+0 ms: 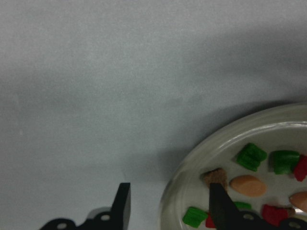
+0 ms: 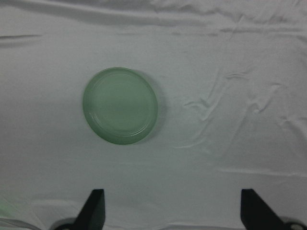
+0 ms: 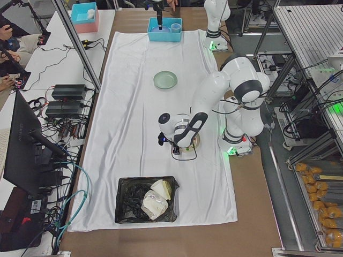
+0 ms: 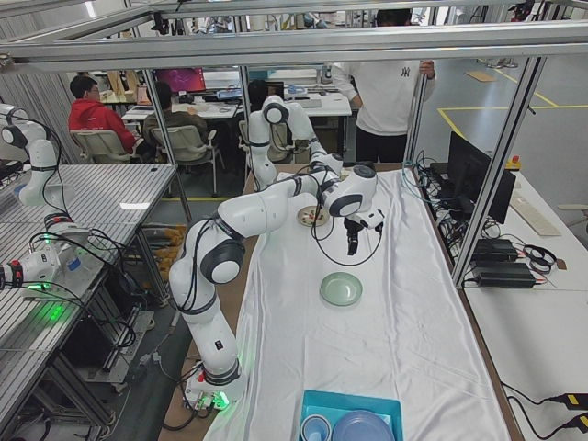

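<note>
A round cream dish (image 1: 225, 143) with green, red, brown and orange pieces lies on the white cloth, partly hidden under the arm in the camera left view. My left gripper stands open over its edge, one finger above the food, the other above bare cloth. An empty green plate (image 2: 120, 105) lies mid-table; my right gripper is open above the cloth near it, also seen hanging from its arm in the camera right view.
A black lined bin (image 3: 128, 201) with wrapped pale items is at one table end. A blue tray (image 4: 312, 397) with dishes is at the other. The cloth between is largely clear.
</note>
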